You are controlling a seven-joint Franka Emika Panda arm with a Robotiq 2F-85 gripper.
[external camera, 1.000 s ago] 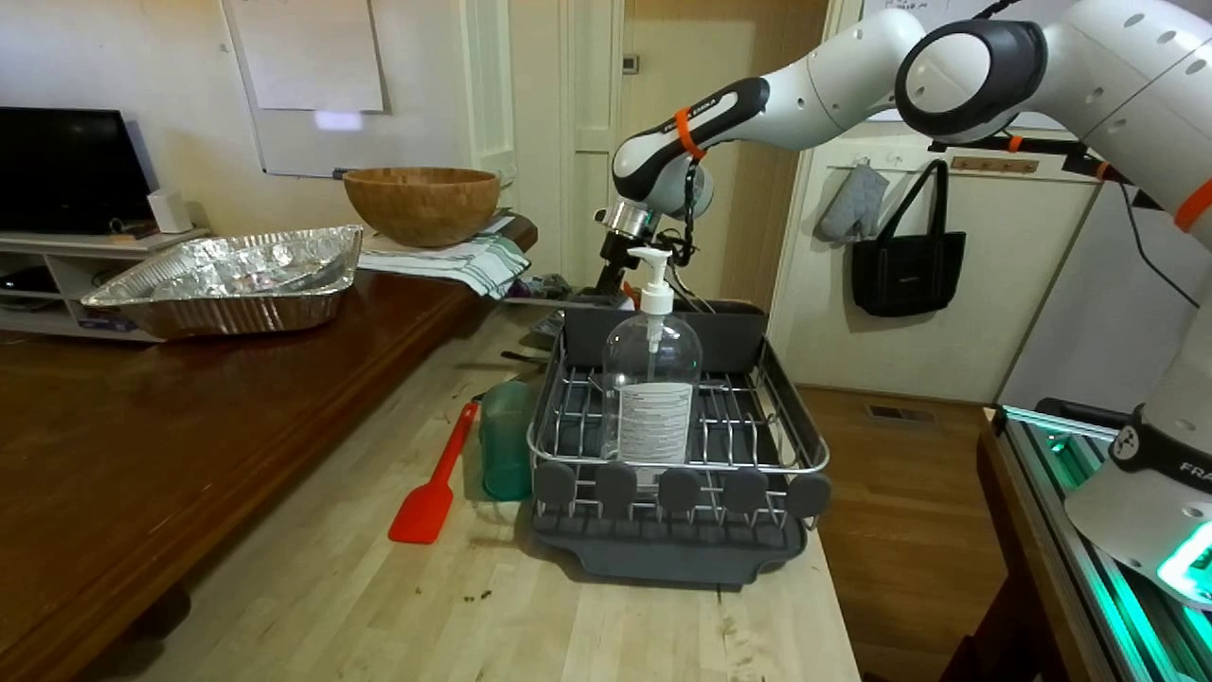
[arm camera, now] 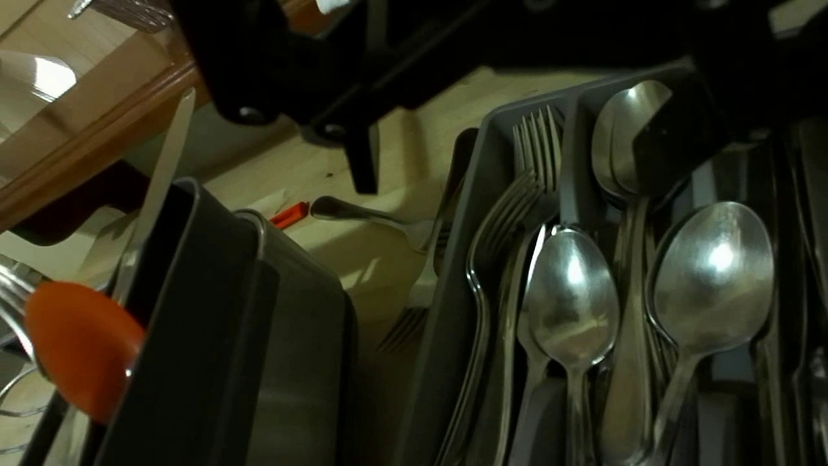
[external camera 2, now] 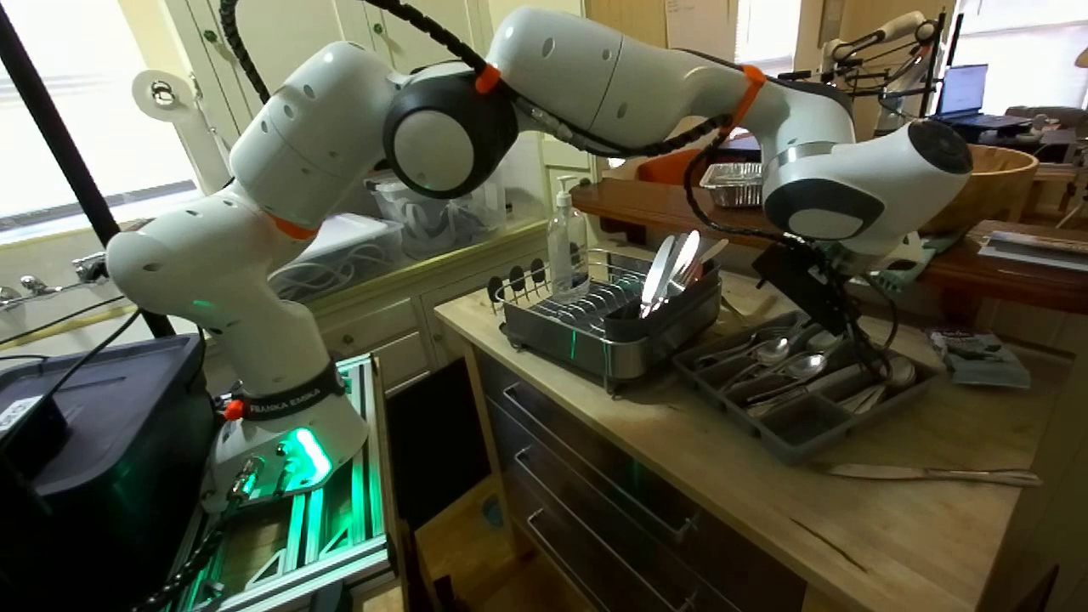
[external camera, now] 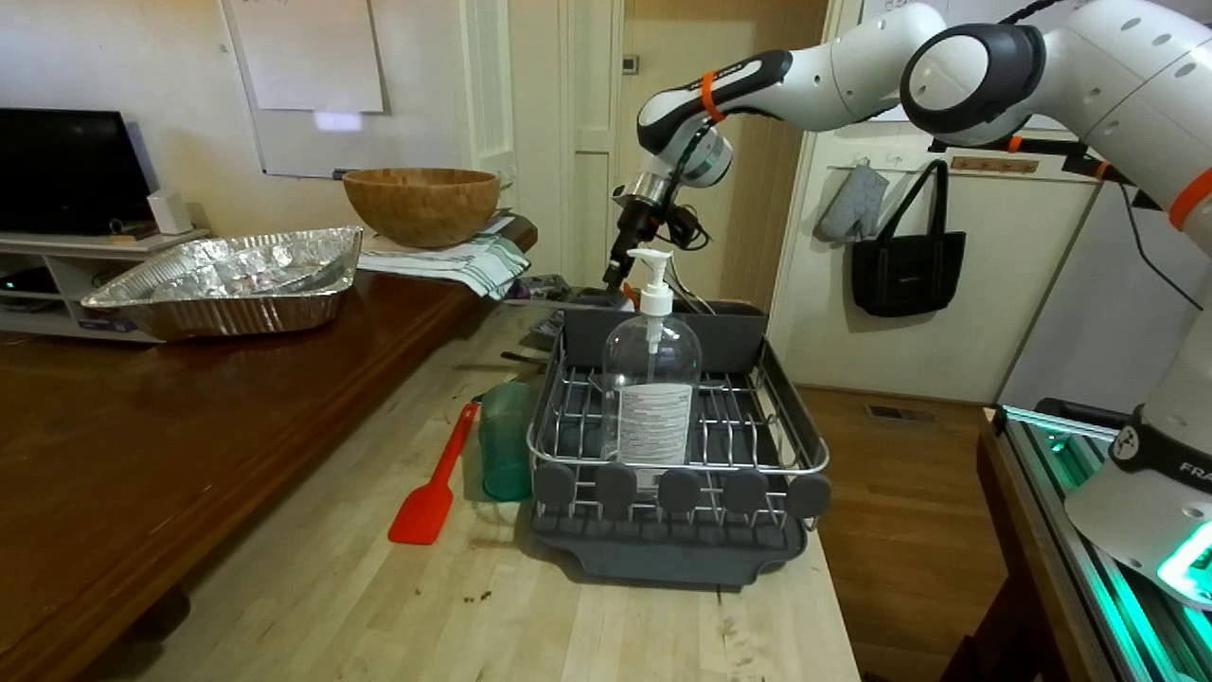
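Note:
Over the grey cutlery tray point(external camera 2: 790, 449) hangs my gripper, its two dark fingers spread wide with nothing held between them. In the wrist view the tray holds forks point(arm camera: 504, 206) in its left slot. A small spoon point(arm camera: 572, 299) and a larger spoon point(arm camera: 712, 276) lie bowl-up to the right of them. Loose forks point(arm camera: 425, 283) rest on the counter just outside the tray's left wall. The utensil holder point(arm camera: 306, 287) of the dish rack stands farther left, with an orange utensil point(arm camera: 81, 349) and a knife point(arm camera: 159, 186) in it.
A clear pump bottle point(external camera: 653, 398) stands in the dish rack point(external camera: 739, 466). Left of the rack lie a green cup point(external camera: 507, 441) and a red spatula point(external camera: 429, 500). One knife point(external camera 2: 933, 474) lies in front of the tray, where the counter is mostly bare.
In exterior view 1 the forearm and wrist have shifted right and slightly up, and the wrist has turned. The rack, bottle, cup and spatula have stayed in place.

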